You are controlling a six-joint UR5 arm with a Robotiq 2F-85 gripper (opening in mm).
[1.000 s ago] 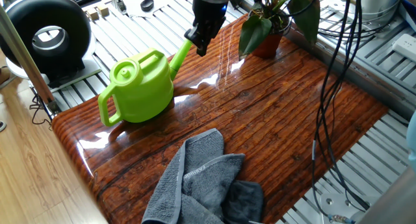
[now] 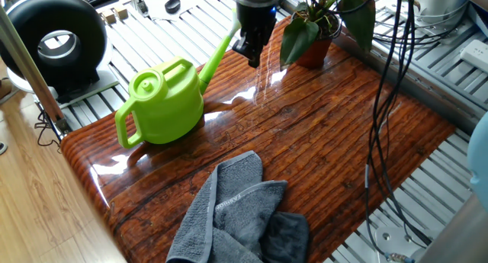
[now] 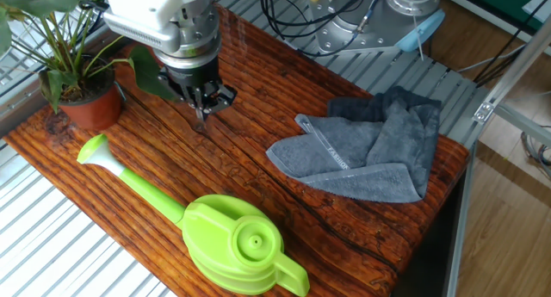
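My gripper [image 3: 207, 108] hangs pointing down above the wooden board, between the potted plant and the cloth in exterior view 2. No object shows at its dark fingers, but their gap is not clear. In exterior view 1 the gripper [image 2: 250, 52] appears just right of the watering can's spout. The green watering can [image 2: 163, 103] stands upright on the board, apart from the gripper; its spout [image 3: 151, 194] ends in a pale sprinkler head. A plant in a reddish-brown pot [image 3: 93, 107] is at the board's corner. A crumpled grey cloth [image 3: 362, 151] lies on the board.
The middle of the glossy wooden board [image 2: 328, 133] is clear. Black cables [image 2: 379, 133] hang on the right in exterior view 1. A black ring-shaped object [image 2: 57, 46] stands beyond the board, on the slatted metal table.
My gripper has moved to the right in exterior view 1, away from the spout, uncovering more of the spout's upper end. The can, plant and cloth stay put.
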